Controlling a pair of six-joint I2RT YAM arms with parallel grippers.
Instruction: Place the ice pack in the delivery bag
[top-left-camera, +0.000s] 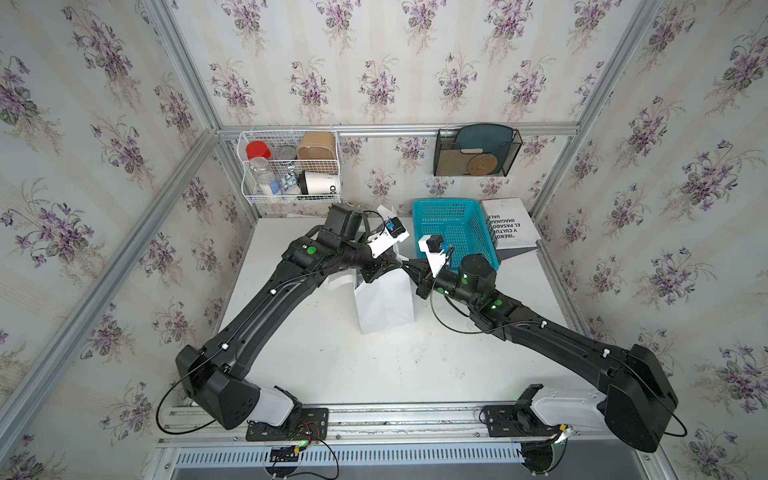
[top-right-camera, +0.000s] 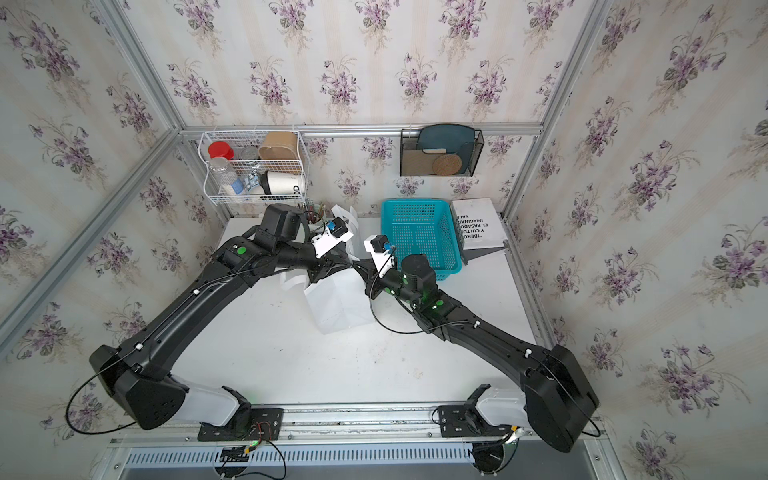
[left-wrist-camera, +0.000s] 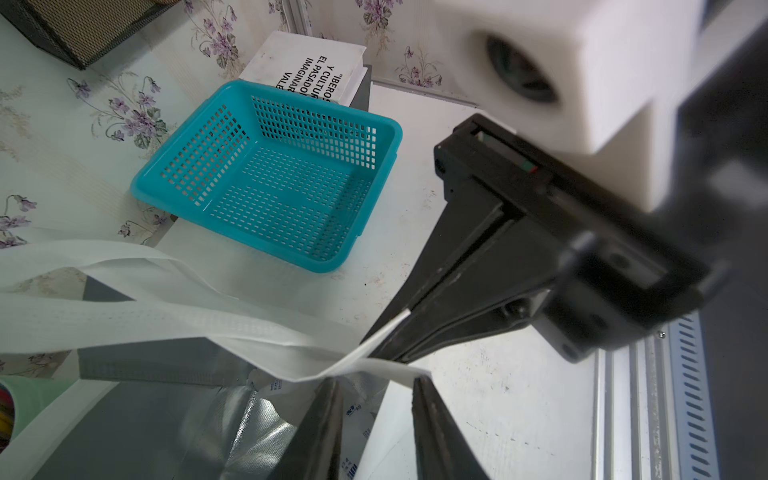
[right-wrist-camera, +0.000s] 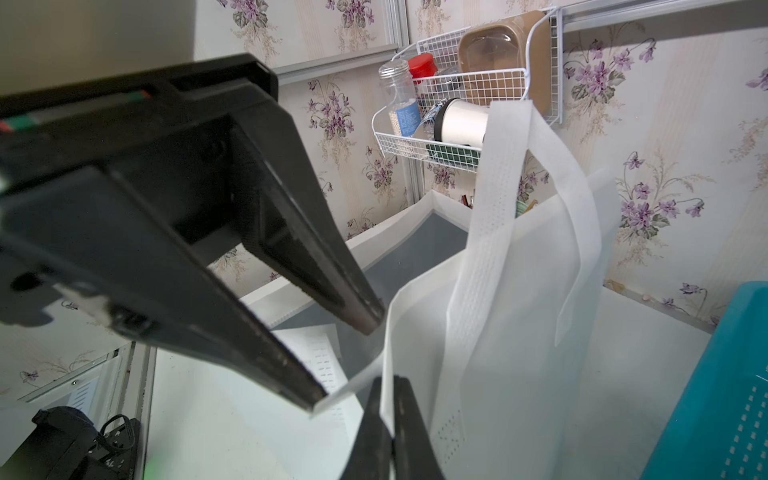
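Note:
The white delivery bag (top-left-camera: 385, 302) stands upright at mid-table, its top open and its inside silver-grey. My right gripper is shut on the bag's rim at the near right side, with the white edge running between its fingertips. My left gripper is over the same rim, its fingers (left-wrist-camera: 320, 428) apart and the rim's edge close to their tips; no grip on it shows. Down in the bag, between those fingers, a shiny piece with blue print (left-wrist-camera: 349, 464) partly shows. It may be the ice pack, but most of it is hidden.
The empty teal basket (top-left-camera: 417, 240) stands right of the bag, a white box with black print (top-left-camera: 510, 224) to the right of it. A wire rack (top-left-camera: 289, 196) hangs on the back wall. Both grippers are very close together. The front of the table is clear.

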